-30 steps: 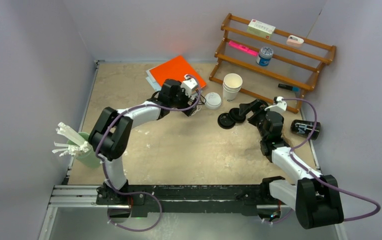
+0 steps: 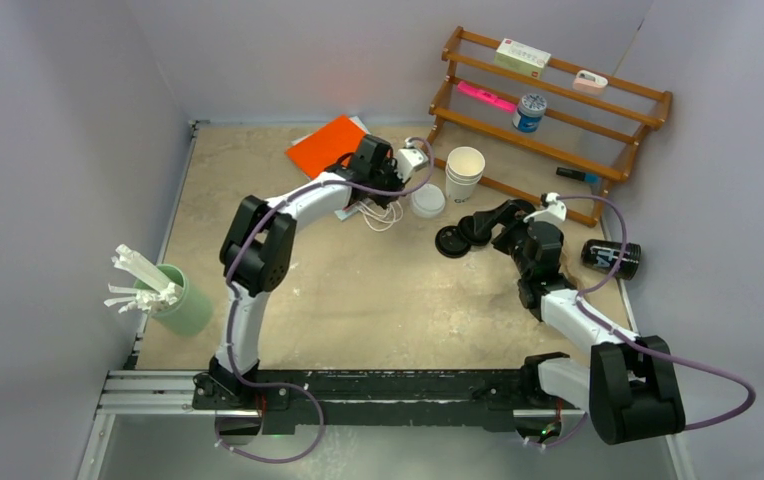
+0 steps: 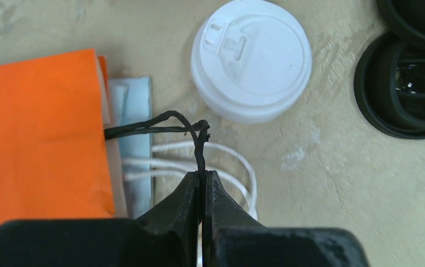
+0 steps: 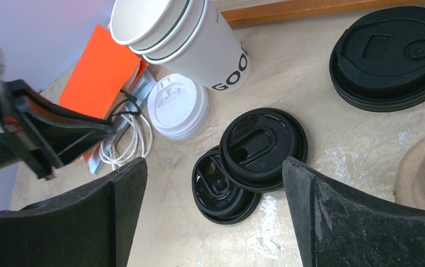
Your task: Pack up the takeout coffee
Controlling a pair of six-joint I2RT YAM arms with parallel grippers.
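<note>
My left gripper is shut on the black cord handle [image 3: 166, 118] of a folded orange paper bag [image 3: 38, 150]. Light-blue paper and white cord handles [image 3: 230, 158] lie beside it. A white lid [image 3: 252, 50] lies near the gripper, with stacked white cups [image 4: 221, 61] behind. Black lids [image 4: 260, 144] lie to the right, two overlapping and another [image 4: 391, 53] apart. My right gripper [image 2: 503, 232] hangs open over the lids, with nothing between its fingers.
A wooden rack [image 2: 518, 140] with small items stands at the back right. A dark canister [image 2: 610, 260] lies at the right edge. A green holder [image 2: 183, 310] with wrapped items stands at the left. The front middle of the table is clear.
My left arm has moved toward the back and right, and the orange bag has shifted slightly left in the top view. The right arm has moved very little.
</note>
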